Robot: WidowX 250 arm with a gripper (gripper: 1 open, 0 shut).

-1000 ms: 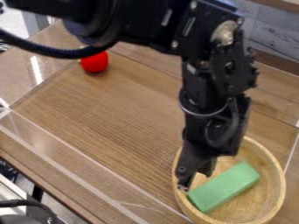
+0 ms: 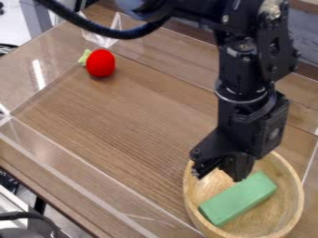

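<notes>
The black gripper (image 2: 226,156) hangs over the back part of a round tan bowl at the lower right, shut, with nothing visible between its fingers. In the bowl (image 2: 284,175) lies a green block (image 2: 239,198), in front of the fingers. The gripper's lower parts hide part of the bowl's back.
A red round object (image 2: 100,63) with something pale green beside it sits at the back left of the wooden table (image 2: 93,130). The middle and left of the table are otherwise clear. Dark cables lie at the lower left edge.
The arm and gripper have risen and moved back and to the right, away from the front of the bowl. The green block stays in the bowl.
</notes>
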